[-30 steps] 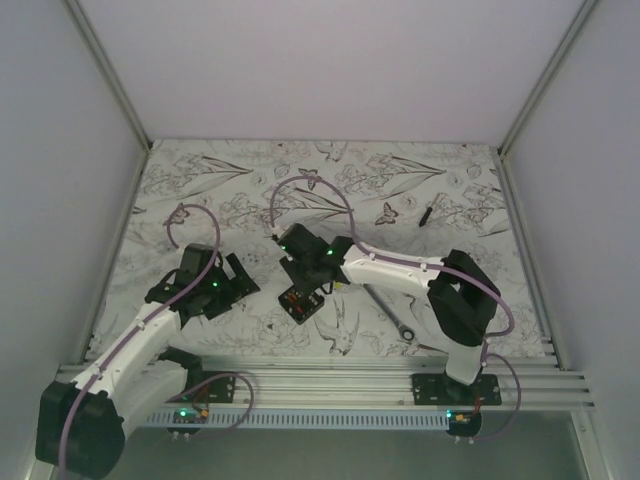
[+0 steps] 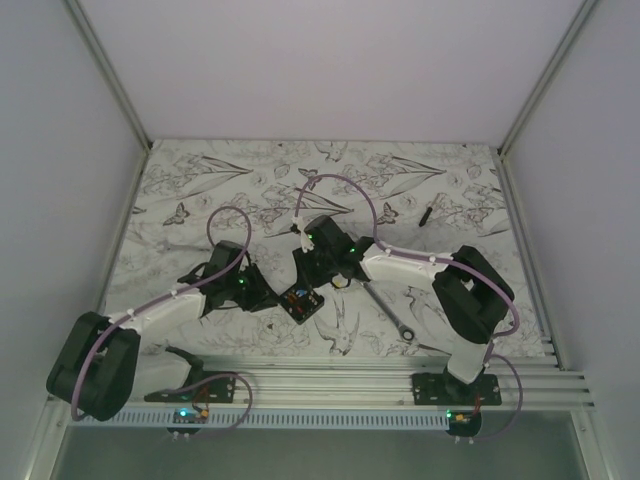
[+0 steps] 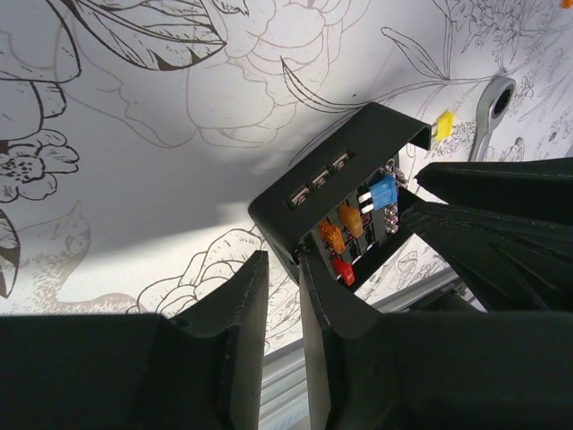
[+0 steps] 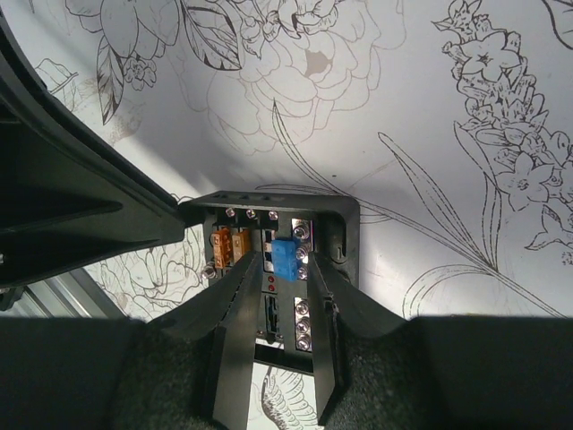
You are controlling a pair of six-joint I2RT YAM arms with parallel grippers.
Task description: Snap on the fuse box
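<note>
The black fuse box [image 2: 301, 308] lies near the middle front of the table, open side up, with orange, red and blue fuses inside. In the left wrist view my left gripper is shut on the side wall of the fuse box [image 3: 322, 170]. In the right wrist view the fingertips of my right gripper stand open over the blue fuse [image 4: 285, 259], above the fuse box's inside. Whether they touch the fuse is hard to tell.
A wrench [image 2: 390, 315] lies to the right of the box, and a small dark bar [image 2: 426, 215] farther back right. The back left of the table is clear.
My left gripper has moved right to the box's side and shut on it. My right gripper has moved slightly right over the box.
</note>
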